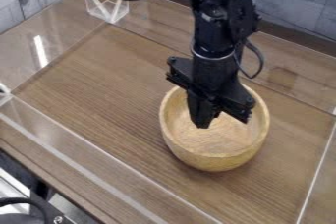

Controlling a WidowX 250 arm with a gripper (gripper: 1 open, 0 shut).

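Note:
A large tan bowl (pixel 210 149) sits on the wooden table right of centre. My gripper (pixel 202 112) reaches down over the bowl's back half, shut, with nothing visible between its fingers; it hides part of the bowl's interior and far rim.
The wooden table (pixel 79 110) is clear to the left and in the front right. A clear plastic object (pixel 108 0) stands at the back left, and another (pixel 4 95) at the left edge. A black cable lies at the bottom left corner.

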